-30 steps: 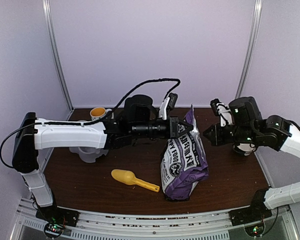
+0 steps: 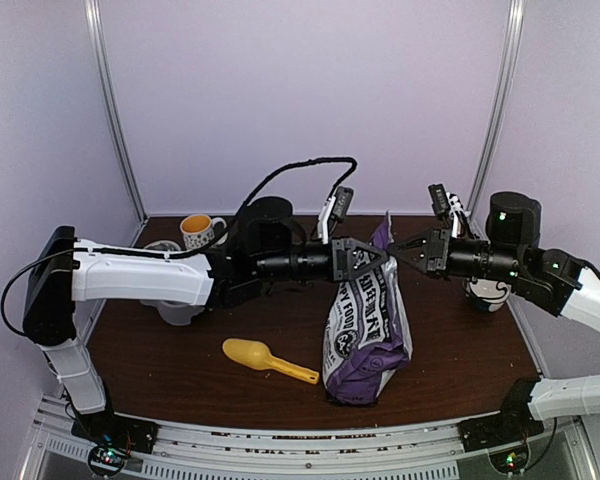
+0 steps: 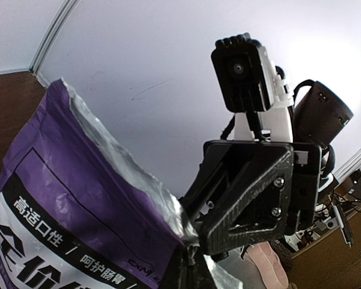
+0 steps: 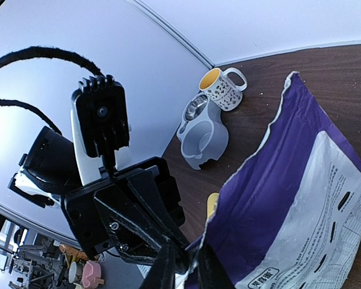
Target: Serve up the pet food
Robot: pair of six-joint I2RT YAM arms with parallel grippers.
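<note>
The purple and white pet food bag [image 2: 365, 330] stands upright at the middle right, its crimped top edge filling much of both wrist views. My left gripper [image 2: 375, 258] is shut on that top edge from the left. My right gripper [image 2: 405, 250] has come to the same edge from the right, its fingertips at the bag's lip; how far its fingers are apart is hard to see. A yellow scoop [image 2: 265, 360] lies on the table left of the bag. A grey feeder with a steel bowl [image 4: 201, 135] sits at the back left.
A white mug with orange inside [image 4: 222, 87] stands behind the feeder. A white container [image 2: 485, 295] is partly hidden behind the right arm. The front left of the table [image 2: 160, 370] is clear.
My right gripper has moved left onto the bag's top edge and turned. The bag's top has shifted slightly right; the left arm has barely moved.
</note>
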